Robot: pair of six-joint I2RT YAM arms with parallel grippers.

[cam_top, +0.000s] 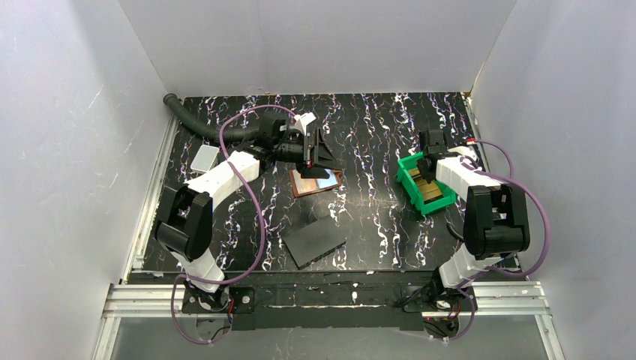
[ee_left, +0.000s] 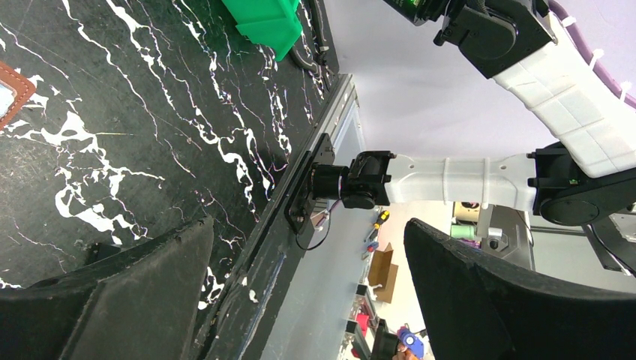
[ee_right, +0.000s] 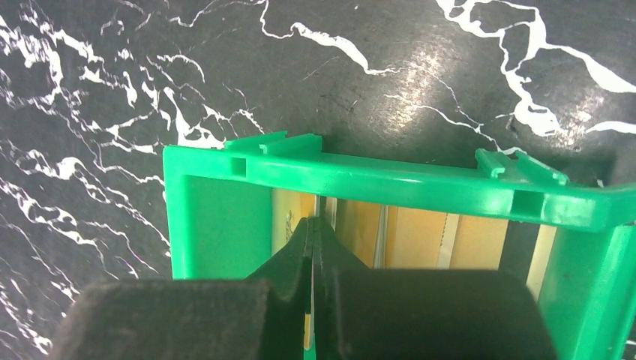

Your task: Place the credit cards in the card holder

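The brown card holder (cam_top: pixel 302 187) lies left of centre, with pale cards or pockets (cam_top: pixel 307 182) showing inside. Just above its right side my left gripper (cam_top: pixel 331 160) is open and empty; its wide-apart fingers (ee_left: pixel 142 289) frame the left wrist view. On the right stands the green box (cam_top: pixel 417 192), holding several tan cards (ee_right: pixel 420 236) in a row, some with thin edges upward. My right gripper reaches into the box, shut, its tips among the cards at the left end. A thin pale line shows along its fingers; I cannot tell whether a card is pinched.
A dark grey slab (cam_top: pixel 315 241) lies near the front edge. At the back left are a small white tray (cam_top: pixel 204 158) and a black hose (cam_top: pixel 196 127). The table between the holder and the box is clear.
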